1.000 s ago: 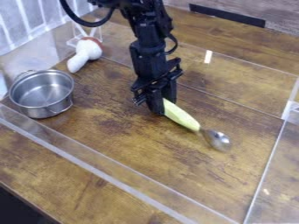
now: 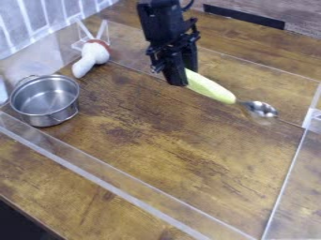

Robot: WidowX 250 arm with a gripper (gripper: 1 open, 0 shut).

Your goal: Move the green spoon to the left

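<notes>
The spoon has a pale green handle [image 2: 209,88] and a shiny metal bowl [image 2: 260,109] pointing to the lower right. My black gripper [image 2: 183,75] is shut on the upper-left end of that handle. Gripper and spoon are right of centre in the upper half of the camera view, and the spoon seems to be raised off the wood. The fingertips partly cover the handle's end.
A silver pot [image 2: 47,99] stands at the left edge. Above it lies a white mushroom-like toy [image 2: 90,56]. The wooden table [image 2: 150,150] is bare across its middle and front. Clear walls edge the table.
Holding the spoon, my gripper has moved up in the view and to the right. The pot and the white toy have stayed where they were.
</notes>
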